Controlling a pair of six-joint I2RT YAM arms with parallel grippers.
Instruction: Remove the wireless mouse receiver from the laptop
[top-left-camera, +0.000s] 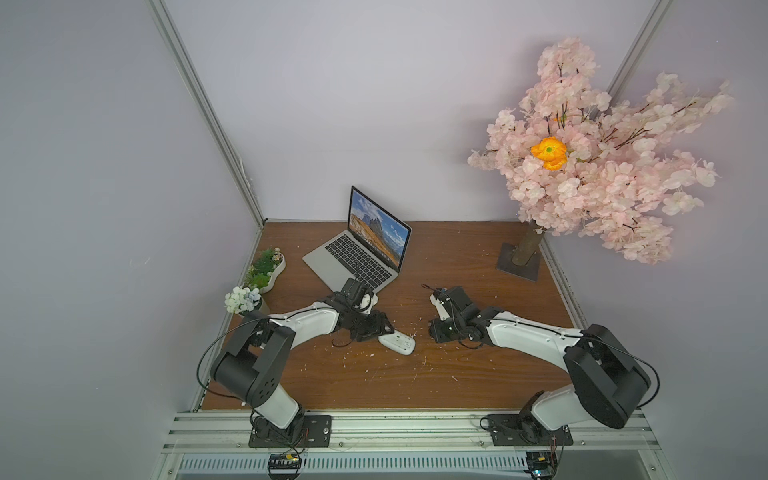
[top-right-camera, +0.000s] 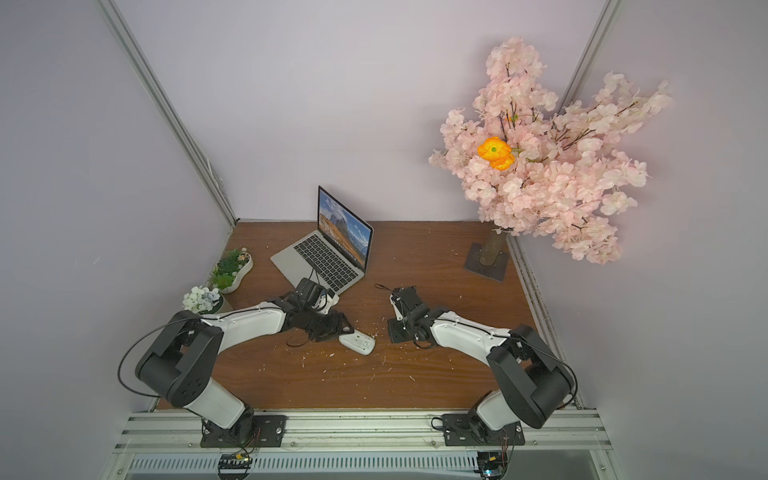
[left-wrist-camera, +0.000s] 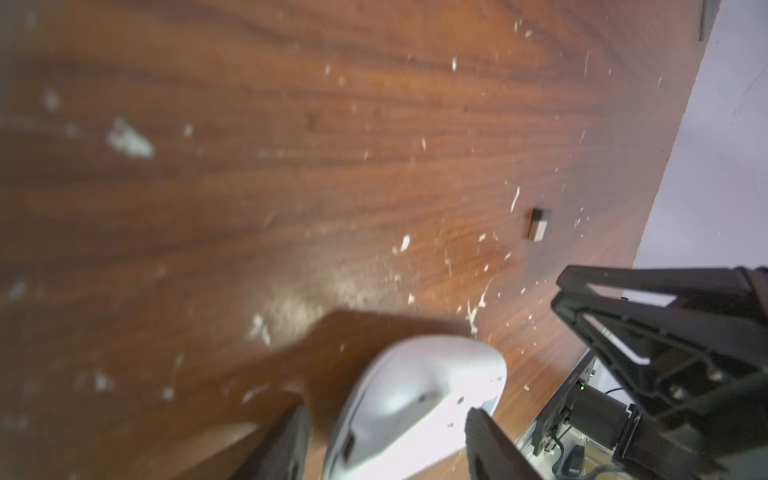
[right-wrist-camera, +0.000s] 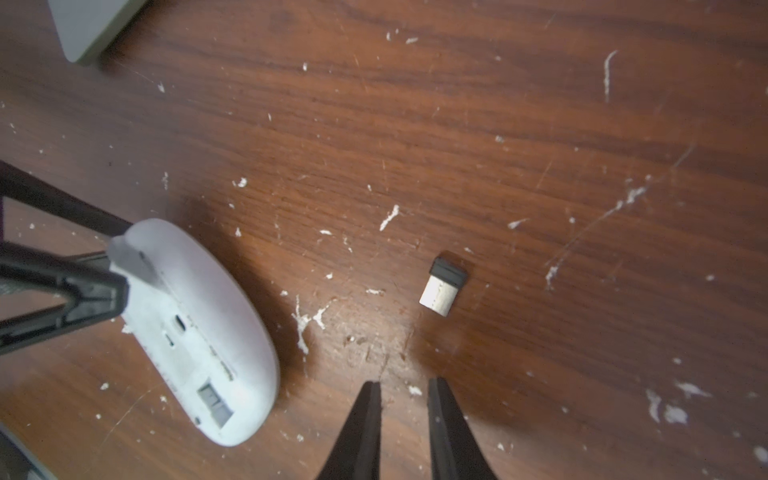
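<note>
The wireless receiver (right-wrist-camera: 442, 286), a small black cap with a metal plug, lies loose on the wooden table, apart from the laptop. It also shows as a tiny block (left-wrist-camera: 539, 225) in the left wrist view. The white mouse (right-wrist-camera: 214, 336) rests with its underside up, showing a small slot. My left gripper is shut on one end of the mouse, a finger on either side. My right gripper is partly open above the table, its fingers pointing down with only bare wood between them. In the right wrist view the receiver lies farther up the frame than its fingertips.
The open laptop (top-left-camera: 344, 260) stands behind my left gripper. Potted plants (top-left-camera: 261, 272) line the left edge, and a blossom tree (top-left-camera: 521, 260) stands at the back right. Table between laptop and tree is clear.
</note>
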